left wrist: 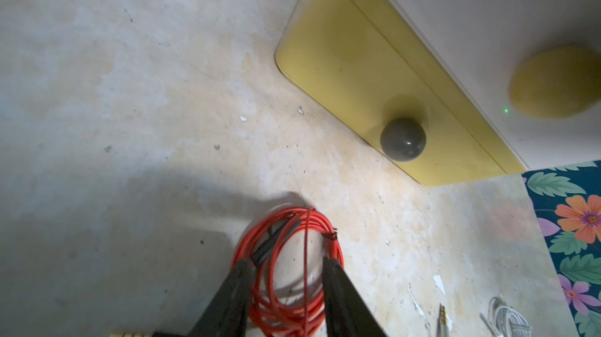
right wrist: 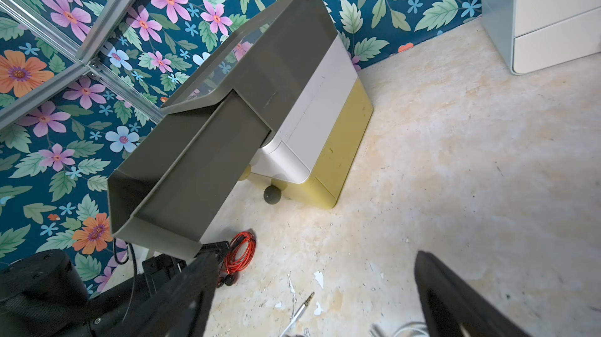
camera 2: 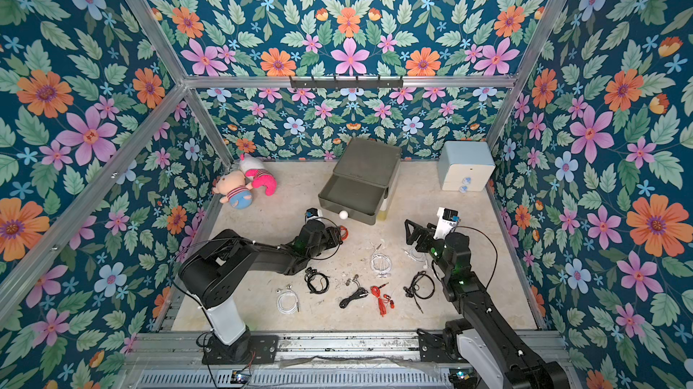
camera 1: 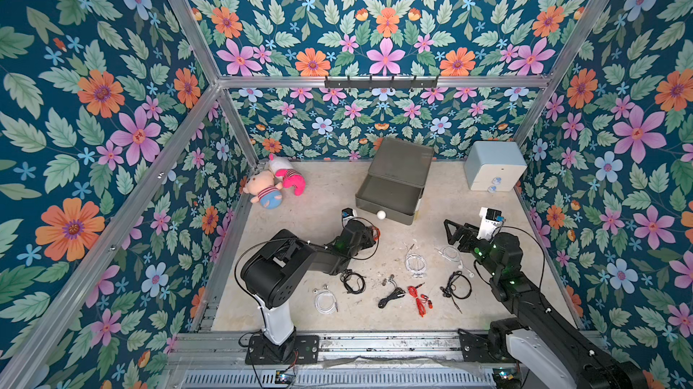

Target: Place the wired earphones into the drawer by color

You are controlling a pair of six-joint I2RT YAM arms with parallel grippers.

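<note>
A coiled red earphone [left wrist: 338,250] lies on the table in front of the drawer cabinet. In the left wrist view my left gripper is over the coil, its fingers [left wrist: 228,302] part open with the near side of the coil between them; whether they touch it I cannot tell. The cabinet's top dark grey drawer [right wrist: 203,180] is pulled out; below it are a white tier and a yellow drawer [left wrist: 350,68], both shut. On the right, my right gripper hangs open above the table with nothing between its fingers.
Several other coiled earphones lie nearer the front: white [camera 1: 325,302], black [camera 1: 353,282], another red [camera 1: 418,302]. A pale blue cabinet [camera 1: 495,165] stands back right, plush toys [camera 1: 267,190] back left. The open drawer overhangs the table close to my left gripper.
</note>
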